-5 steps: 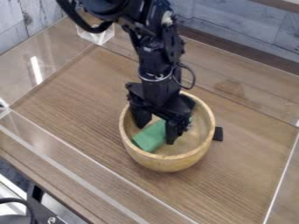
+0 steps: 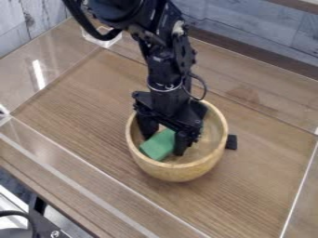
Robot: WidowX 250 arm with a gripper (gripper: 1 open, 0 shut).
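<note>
A light wooden bowl sits on the table with a green object inside it. My black gripper reaches down into the bowl from above, its fingers apart around the upper part of the green object. The gripper hides part of that object and of the bowl's inside, so whether it touches the object is unclear.
A small black item lies just right of the bowl. The wooden table is clear to the left and front right. Grey plank walls border the back, and a small white object is at the top left.
The gripper has shifted slightly left and down over the green object, covering a little more of it. The bowl stays where it was.
</note>
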